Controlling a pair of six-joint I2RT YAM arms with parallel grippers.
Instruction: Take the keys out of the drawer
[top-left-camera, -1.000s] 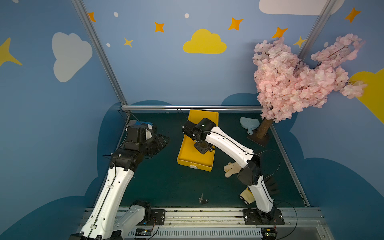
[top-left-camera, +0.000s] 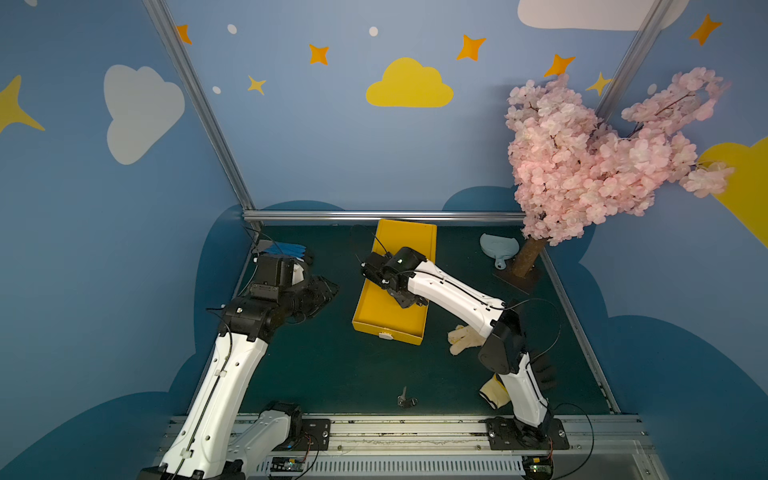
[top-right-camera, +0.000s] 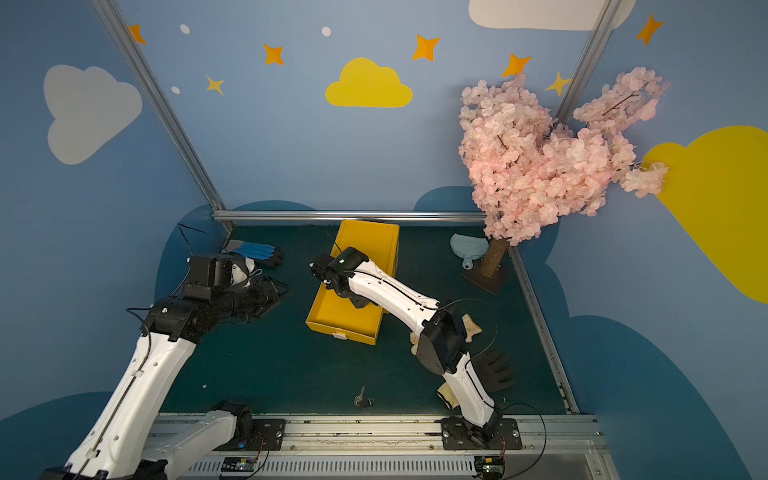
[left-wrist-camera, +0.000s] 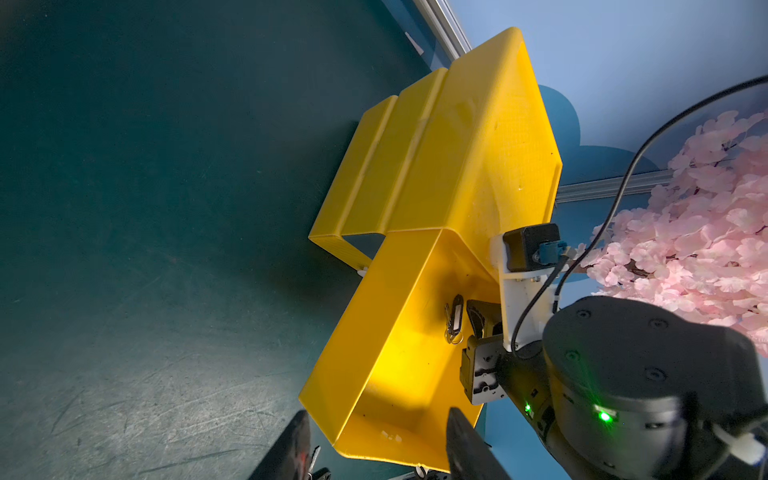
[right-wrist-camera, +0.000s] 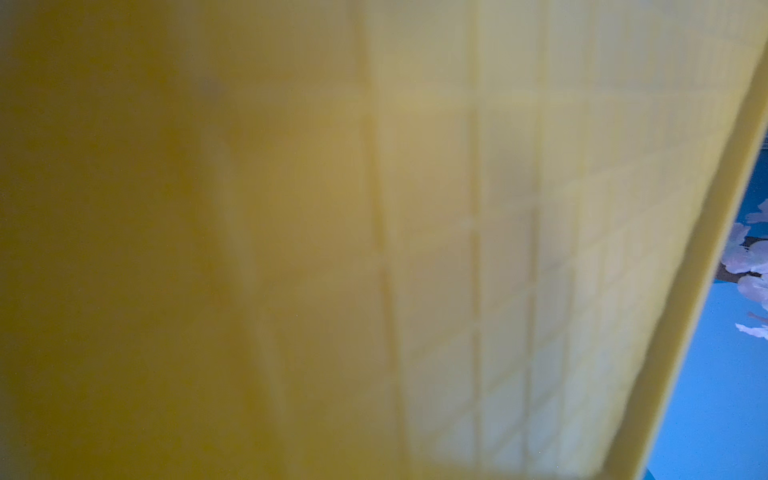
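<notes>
The yellow drawer is pulled out of its yellow cabinet. Inside it, in the left wrist view, a key ring with a black tag lies close beside my right gripper. That gripper reaches into the drawer and looks shut, nothing visible between its fingers; whether it touches the keys I cannot tell. Another set of keys lies on the green table near the front rail. Left of the drawer, above the table, my left gripper stands open and empty. The yellow cabinet's top fills most of the right wrist view, with the keys out of sight.
Pale gloves lie right of the drawer, partly under my right arm. A blue glove is at the back left. The blue dustpan and blossom tree stand at the back right. Table space in front of the drawer is clear except for the small set of keys near the front rail.
My right gripper's wrist has shifted slightly left, and the drawer's front edge a touch nearer the table's front. The left arm has barely moved. The keys on the table are unchanged.
</notes>
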